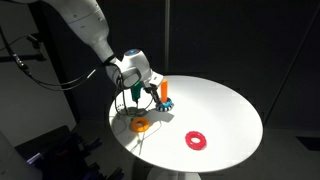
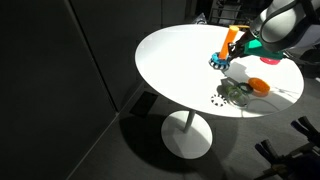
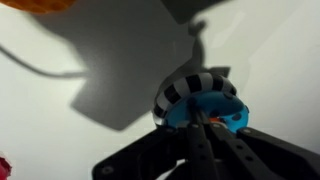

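Observation:
A blue toy [image 3: 236, 114] with a black-and-white checked rim lies under my gripper in the wrist view. The dark fingers look shut over its middle, where a small orange patch shows; I see nothing held. From outside, the same blue toy [image 1: 165, 105] sits on the table beneath the hand. An upright orange piece [image 1: 164, 91] stands above it, close against the gripper; whether it belongs to the hand or the toy I cannot tell. In the second exterior view this orange piece [image 2: 229, 42] rises beside the blue toy [image 2: 219, 62].
On the round white table [image 1: 220, 105], an orange ring [image 1: 139, 125] lies nearer the arm's side and a red ring [image 1: 195, 140] toward the front. A clear object [image 2: 237, 95] is near the edge. The table's far right half is clear.

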